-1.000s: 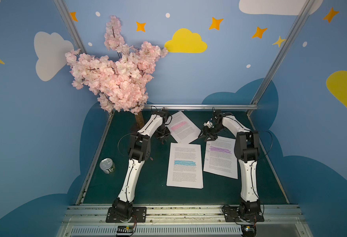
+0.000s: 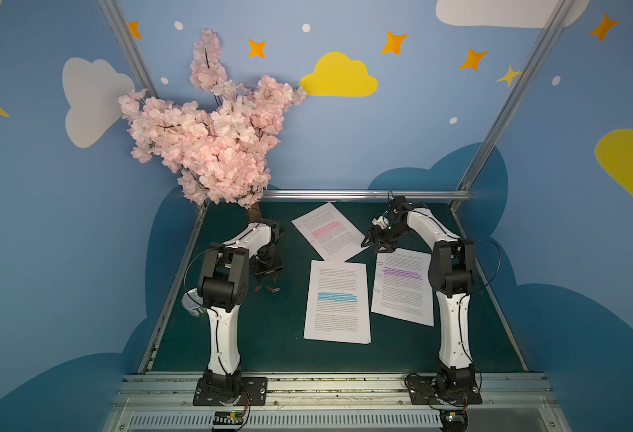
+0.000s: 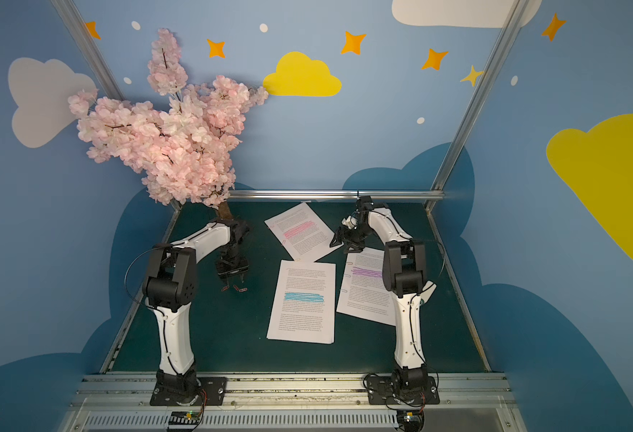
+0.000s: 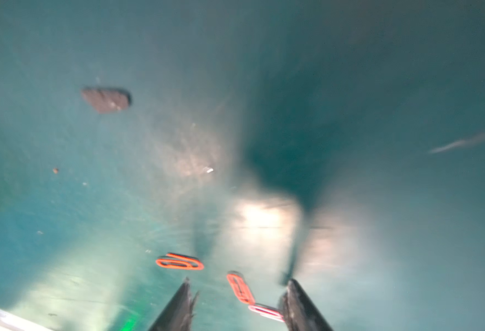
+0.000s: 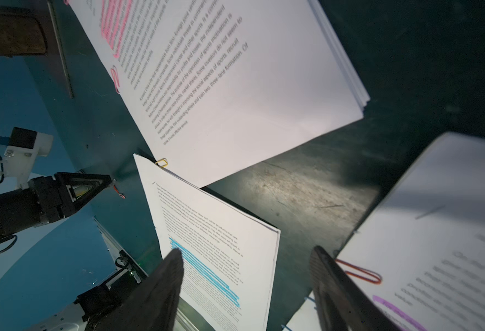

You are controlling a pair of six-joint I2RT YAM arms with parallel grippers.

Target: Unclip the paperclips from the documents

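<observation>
In the left wrist view my left gripper stands open. Near its tips lie an orange paperclip (image 4: 180, 262), a red-orange one (image 4: 240, 288) and a pink one (image 4: 266, 312) close against one finger; whether they touch is unclear. My right gripper, also open, hangs over the meeting corners of the documents. A red paperclip (image 5: 363, 271) grips the purple-marked document (image 2: 403, 288) beside one finger, with blue clip ends (image 5: 308, 299) nearby. The pink-marked document (image 2: 328, 232) carries a pink clip (image 5: 115, 79); a yellow clip (image 5: 161, 162) shows by the blue-marked document (image 2: 336, 309).
A can (image 2: 192, 304) is partly hidden behind the left arm. The blossom tree (image 2: 212, 144) rises at the back left. The table's front strip (image 2: 280, 356) is free.
My left arm has swung left and forward, away from the pink-marked document, and three clips now show under its gripper. The can has become partly covered. The right arm has barely moved.
</observation>
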